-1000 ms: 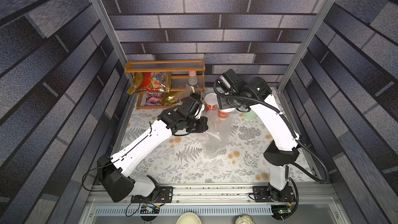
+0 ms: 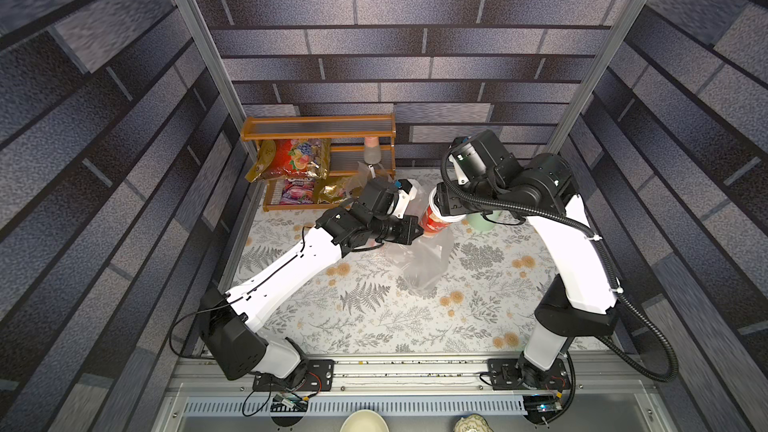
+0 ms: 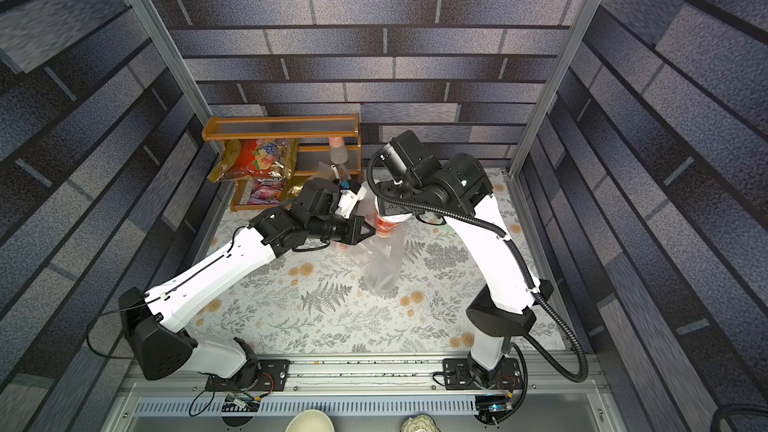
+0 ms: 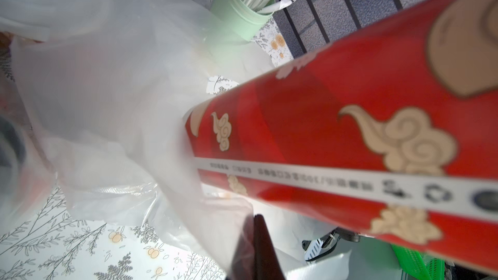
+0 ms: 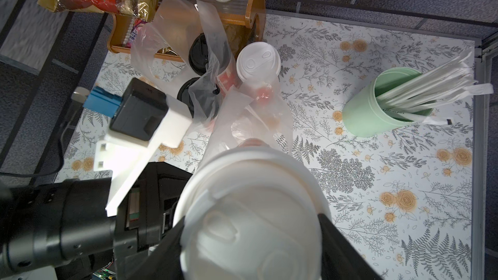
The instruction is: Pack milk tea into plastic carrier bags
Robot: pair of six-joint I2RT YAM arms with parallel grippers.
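Note:
A red-and-white cup (image 2: 433, 221) with a white lid (image 5: 251, 228) is between the fingers of my right gripper (image 2: 445, 196), filling the foreground of the right wrist view. A thin, milky plastic bag (image 2: 420, 268) hangs around its lower end. My left gripper (image 2: 413, 232) is shut beside the cup, with plastic at its finger in the left wrist view; whether it pinches the plastic is unclear. Behind, a white-lidded cup (image 5: 257, 59) and black-lidded cups (image 5: 198, 54) in plastic stand near the shelf.
A wooden shelf (image 2: 318, 122) with snack packets (image 2: 297, 158) is at back left. A green holder (image 5: 363, 111) with wrapped straws stands right of the bags. The front of the table is clear.
My left gripper has moved up and right with the plastic. My right arm has risen and shifted right with the cup.

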